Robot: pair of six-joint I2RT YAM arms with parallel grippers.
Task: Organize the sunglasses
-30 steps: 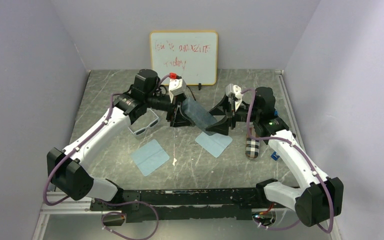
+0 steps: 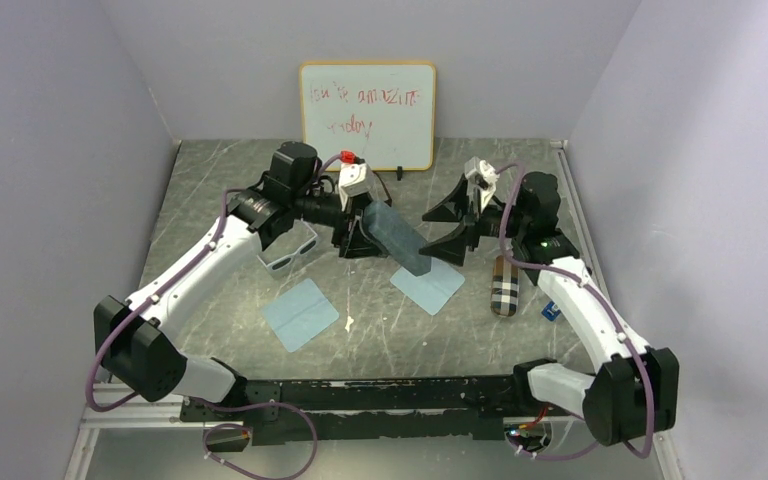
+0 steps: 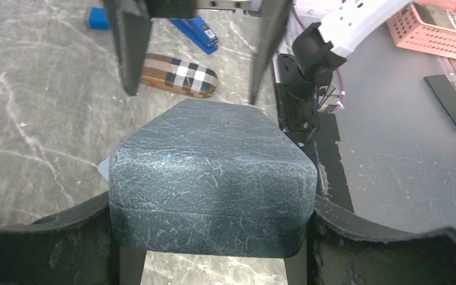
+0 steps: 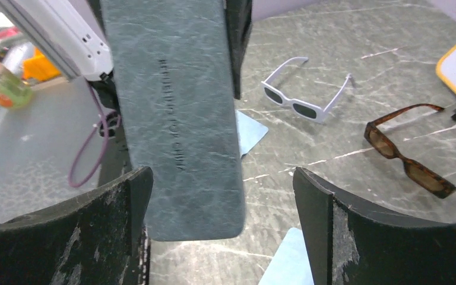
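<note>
A grey glasses case (image 2: 395, 238) is held in the air by my left gripper (image 2: 360, 230), shut on one end; it fills the lower middle of the left wrist view (image 3: 212, 178). My right gripper (image 2: 442, 233) stands open just right of the case's free end, with the case (image 4: 181, 130) off between and beyond its fingers in the right wrist view. White sunglasses (image 4: 309, 110) and tortoiseshell sunglasses (image 4: 418, 169) lie on the table, the latter mostly hidden by the left arm from above.
Light blue cloths (image 2: 300, 315) lie on the table, one under the case. A checkered case (image 2: 505, 295) and blue items (image 2: 551, 311) are at the right. A whiteboard (image 2: 367, 115) stands at the back.
My right gripper has shifted slightly right and toward the back, away from the case's end. The left gripper and case have moved very little.
</note>
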